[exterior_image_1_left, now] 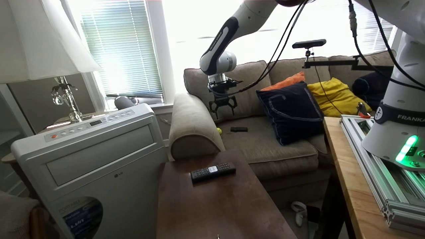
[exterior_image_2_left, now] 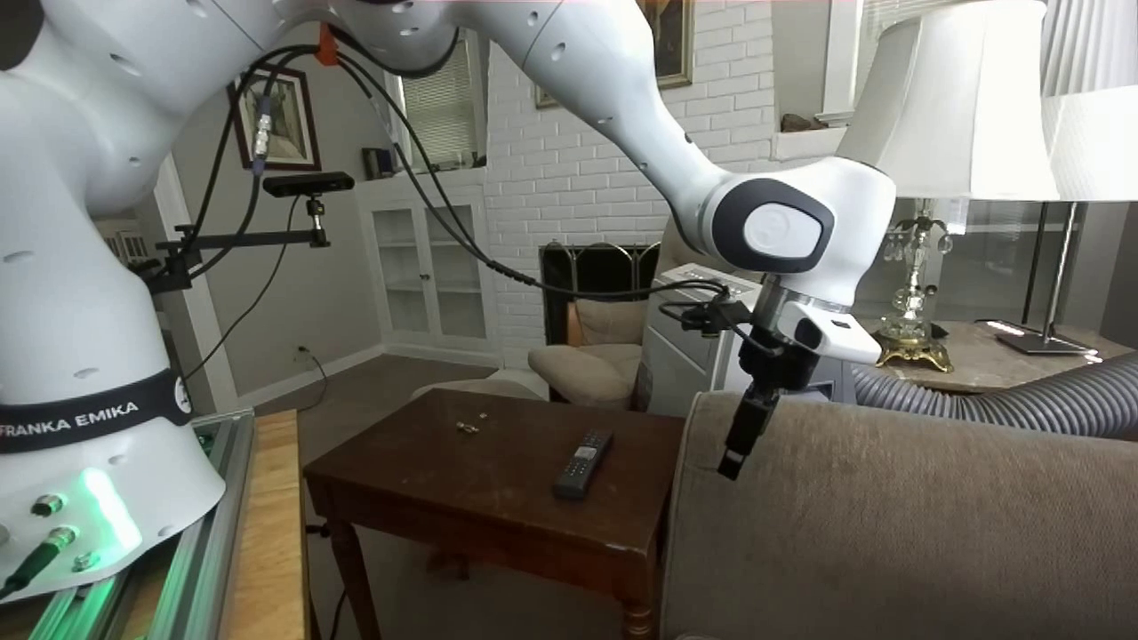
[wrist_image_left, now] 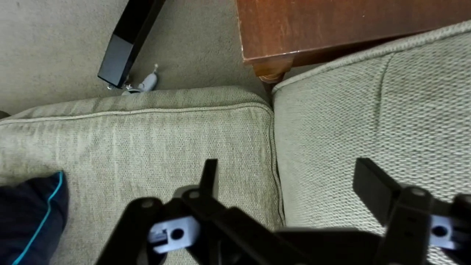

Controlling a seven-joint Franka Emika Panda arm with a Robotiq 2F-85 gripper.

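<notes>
My gripper (exterior_image_1_left: 223, 113) hangs above the sofa seat (exterior_image_1_left: 259, 139), near the left armrest (exterior_image_1_left: 195, 123). In the wrist view its black fingers (wrist_image_left: 211, 179) stand apart over cushion fabric, and nothing is between them, so it is open. Exterior view 2 shows the fingertips (exterior_image_2_left: 736, 459) edge-on in front of the sofa arm (exterior_image_2_left: 896, 512). A white, looped object (exterior_image_1_left: 299, 211), perhaps a controller, lies on the floor beyond the side table (exterior_image_1_left: 215, 203). Part of a pale grey object (wrist_image_left: 149, 82) shows past the cushion's front edge in the wrist view; it looks like the same one.
A black remote (exterior_image_1_left: 213, 172) lies on the side table. On the sofa are a small dark object (exterior_image_1_left: 239, 129), a yellow-green ball (exterior_image_1_left: 219, 130), a navy pillow (exterior_image_1_left: 293, 111) and a yellow pillow (exterior_image_1_left: 338, 97). A portable air conditioner (exterior_image_1_left: 99, 159) stands at left.
</notes>
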